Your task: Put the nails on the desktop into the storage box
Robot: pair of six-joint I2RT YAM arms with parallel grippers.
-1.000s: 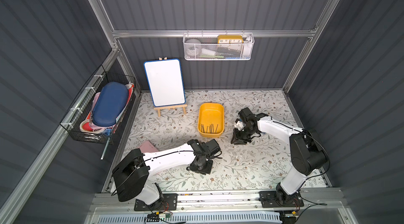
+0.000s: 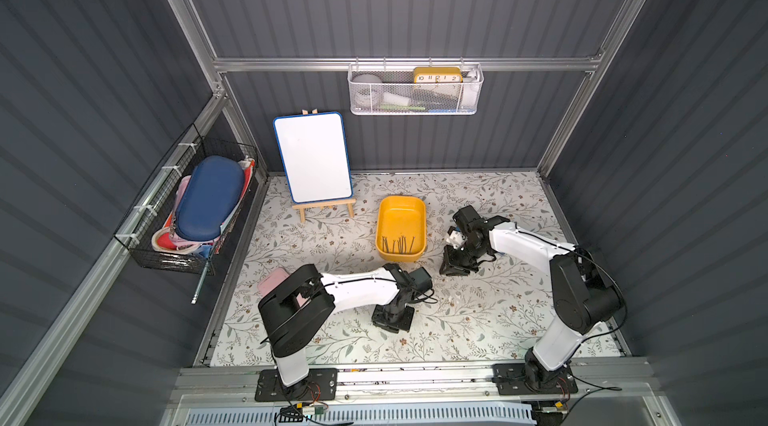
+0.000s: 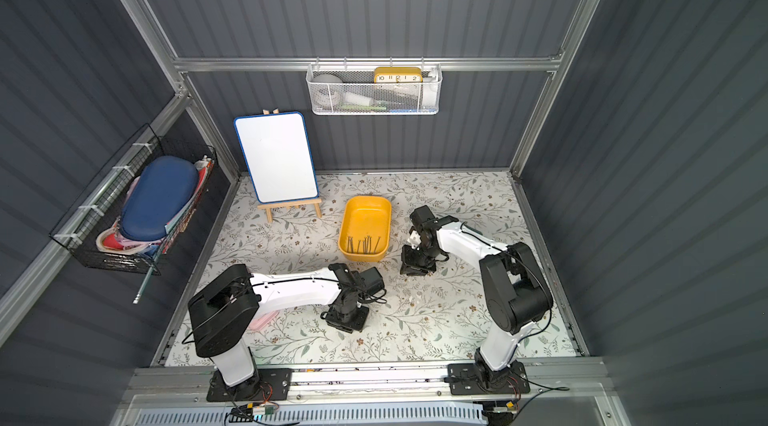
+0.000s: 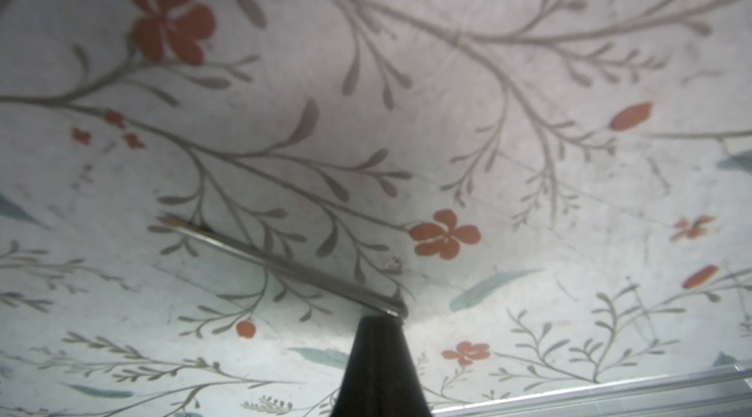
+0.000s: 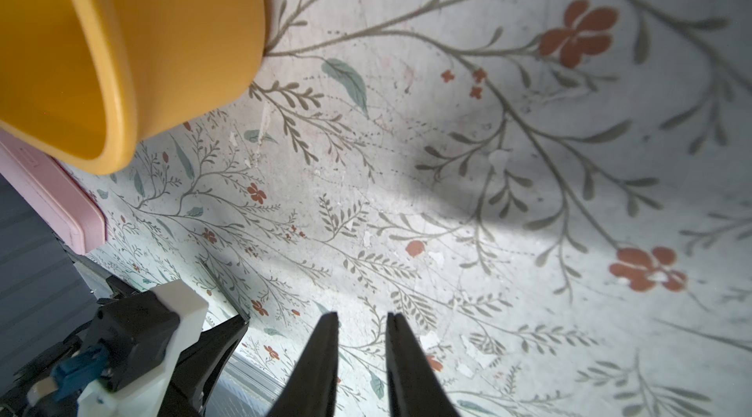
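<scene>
A slim metal nail (image 4: 290,264) lies slantwise across the tips of my left gripper in the left wrist view. The gripper is shut on the nail near its thicker end, low over the desktop. From the right wrist view, the same nail (image 5: 225,287) reaches out from the dark left fingertips. Several nails (image 2: 400,245) rest in the near end of the yellow storage box (image 2: 401,218). Right of the box is my right gripper, part open, with only bare desktop showing between its fingers.
A pink object (image 5: 55,193) lies left on the desktop, partly behind the left arm. The whiteboard on an easel (image 2: 313,157) stands behind and left of the box. Desktop (image 2: 480,314) in front of the right gripper is clear.
My left gripper has shifted to the right along the front of the desktop. The right arm and the box look unmoved.
</scene>
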